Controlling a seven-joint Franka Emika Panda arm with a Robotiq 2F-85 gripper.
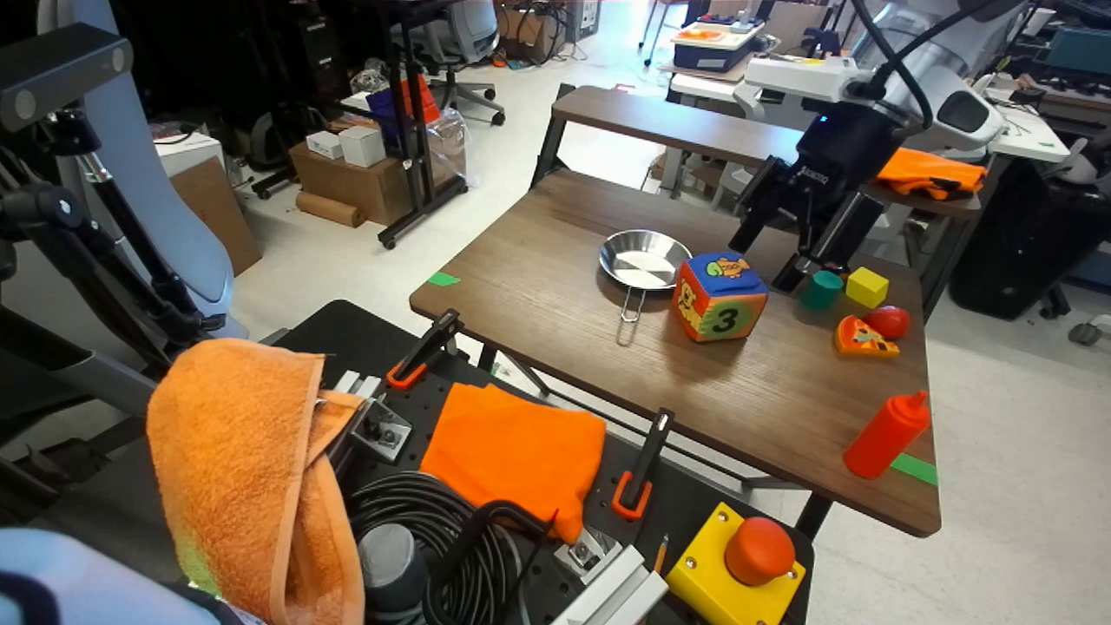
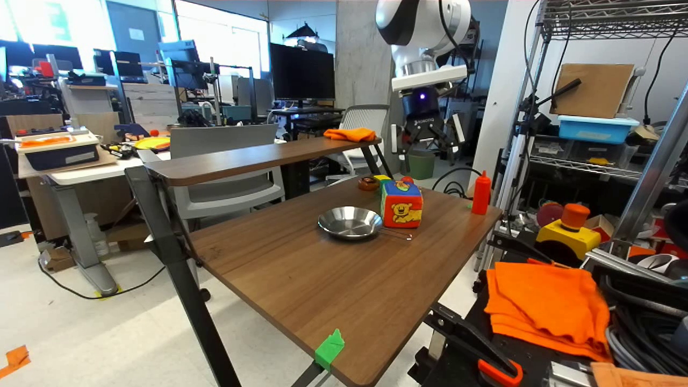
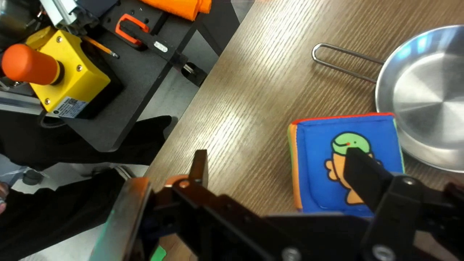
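My gripper hangs above the table, its fingers spread wide and nothing between them. In the wrist view one finger covers part of the soft cube, which has a blue top with a cartoon duck. From the first exterior view, that cube shows a number 3 and stands just left of the gripper. A silver pan with a wire handle lies beside the cube. To the right are a green cup-like piece, a yellow block, a red round piece and a toy pizza slice.
A red squeeze bottle stands near the table's right front corner. Behind the arm, an orange cloth lies on a raised shelf. The table's left part and its front middle are bare.
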